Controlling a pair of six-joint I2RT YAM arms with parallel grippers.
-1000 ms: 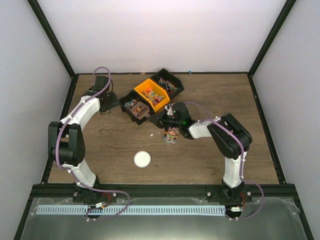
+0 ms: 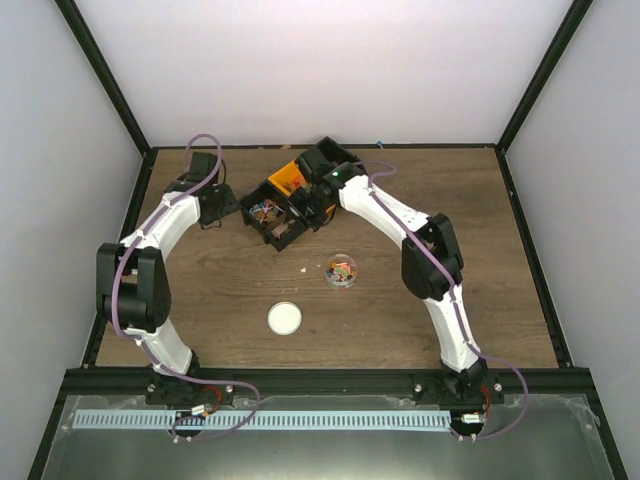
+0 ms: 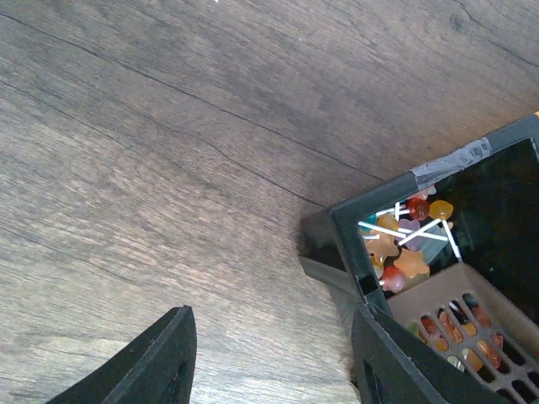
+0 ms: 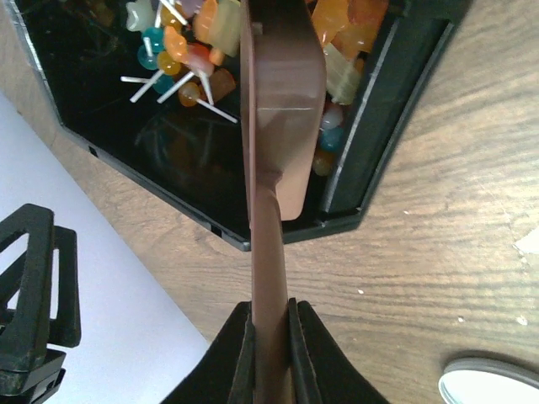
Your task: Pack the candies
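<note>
My right gripper is shut on the brown handle [image 4: 271, 244] of a scoop, whose body [image 4: 286, 101] lies over the candy bins; lollipops and wrapped-looking candies fill the dark bin [image 4: 143, 168] around it. In the left wrist view a black bin [image 3: 345, 227] holds lollipops [image 3: 417, 206] and a slotted scoop [image 3: 459, 320] over more candies. My left gripper stands open left of that bin, nothing between its fingers. In the top view the round container [image 2: 340, 270] of candies sits below the bins.
An orange bin [image 2: 286, 175] sits between two black bins. A white round lid [image 2: 285, 318] lies on the lower middle of the table. The table's right side and lower left are largely clear.
My right arm has moved up and leftward from beside the candy container to over the bins, carrying the scoop. The left arm has not visibly moved.
</note>
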